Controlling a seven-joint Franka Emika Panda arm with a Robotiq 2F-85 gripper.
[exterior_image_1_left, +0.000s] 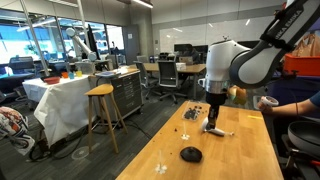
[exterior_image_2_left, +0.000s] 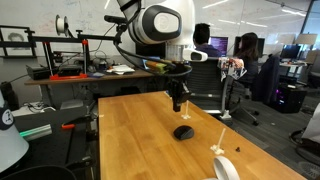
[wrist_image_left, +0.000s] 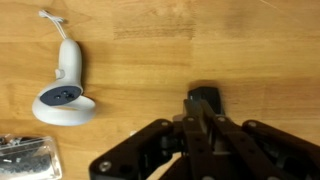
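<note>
My gripper (exterior_image_1_left: 212, 110) hangs above the wooden table, pointing down. In the second exterior view the gripper (exterior_image_2_left: 177, 103) is over the table, behind a dark rounded object (exterior_image_2_left: 183, 132) that lies apart from it. In the wrist view the dark rounded object (wrist_image_left: 205, 94) shows beyond the fingertips, lying on the table below; its shape is partly hidden by the fingers. A white controller (wrist_image_left: 68, 80) with a strap lies to the left in that view, also seen in the first exterior view as a white controller (exterior_image_1_left: 217, 129).
A clear box of small parts (wrist_image_left: 28, 158) sits at the lower left of the wrist view. Thin stands on white bases (exterior_image_1_left: 185, 136) stand on the table. The dark rounded object (exterior_image_1_left: 190, 154) lies nearer the front. Much of the table (exterior_image_1_left: 235, 160) is bare.
</note>
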